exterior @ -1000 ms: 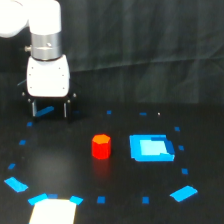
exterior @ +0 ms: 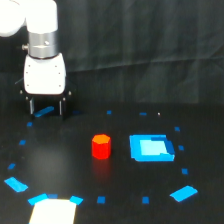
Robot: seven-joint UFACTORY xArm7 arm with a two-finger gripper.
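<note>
A red block (exterior: 101, 147) with cut-off-looking corners sits on the black table near the middle of the camera view. To its right, a flat blue square (exterior: 137, 141) frames a pale blue patch (exterior: 153, 148); whether it is a shallow tray or a marked area I cannot tell. My gripper (exterior: 47, 107) hangs at the upper left, well to the left of the block and farther back. Its dark fingers (exterior: 31, 104) stand wide apart, with nothing held between them.
Blue tape strips (exterior: 15, 184) and small blue marks are scattered over the table. A cream-coloured object (exterior: 52, 212) is cut off by the bottom edge. Between gripper and block the surface is clear; a dark curtain (exterior: 150, 50) hangs behind.
The gripper has shifted slightly to the left, its fingers still apart. The red block and the blue square have stayed where they were.
</note>
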